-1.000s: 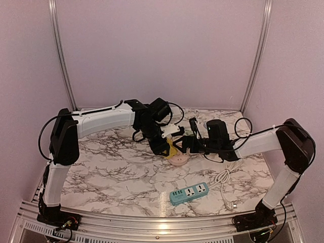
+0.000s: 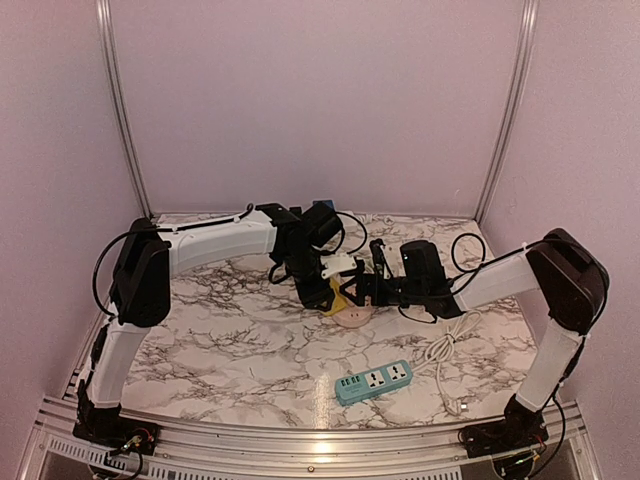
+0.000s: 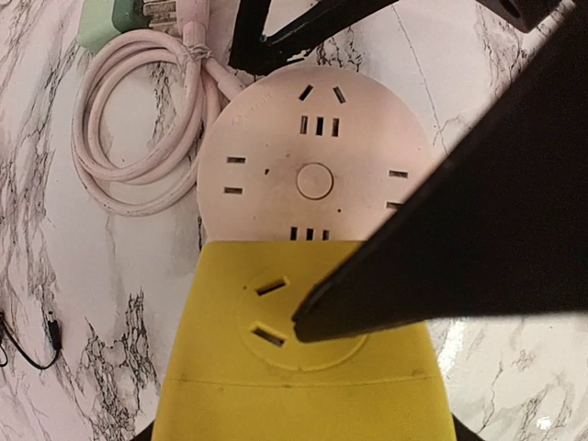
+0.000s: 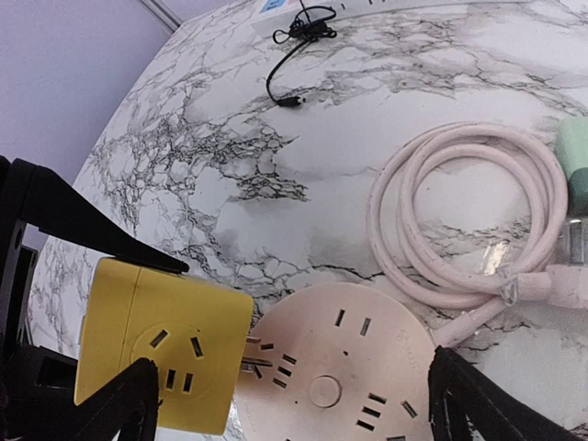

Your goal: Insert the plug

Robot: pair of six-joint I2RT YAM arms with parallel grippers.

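A yellow plug adapter (image 4: 165,344) is held by my left gripper (image 2: 328,294), which is shut on it. In the right wrist view its metal prongs (image 4: 256,364) point at the slots on the near left side of the round pale pink socket (image 4: 335,363); whether the tips touch or enter cannot be told. The left wrist view shows the adapter's slotted face (image 3: 285,308) overlapping the socket's lower edge. My right gripper (image 2: 357,284) stands open at the socket, its dark fingers (image 4: 478,404) on either side of it. Part of the socket is hidden behind the adapter.
A coiled pink cord (image 4: 478,138) runs from the socket, with a green block (image 4: 574,152) beside it. A teal power strip (image 2: 373,382) with a white cord (image 2: 440,350) lies nearer the front. A thin black cable (image 4: 308,32) rests apart. The table's left side is clear.
Over the last second my left arm has shifted slightly right and down with the adapter. My right gripper has edged left and lower.
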